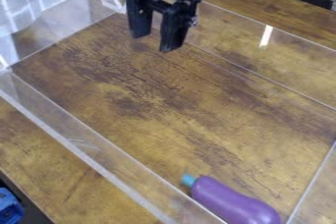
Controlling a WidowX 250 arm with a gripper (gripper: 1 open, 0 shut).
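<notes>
My black gripper (155, 27) hangs over the back of a clear-walled wooden work area (157, 100), its two fingers pointing down and apart, with nothing visible between them. A purple toy eggplant (234, 200) with a teal stem lies at the front right, well away from the gripper.
Clear plastic walls (92, 157) border the area on the left, back and right. A blue object (7, 208) sits outside at the lower left. The middle of the wooden floor is clear.
</notes>
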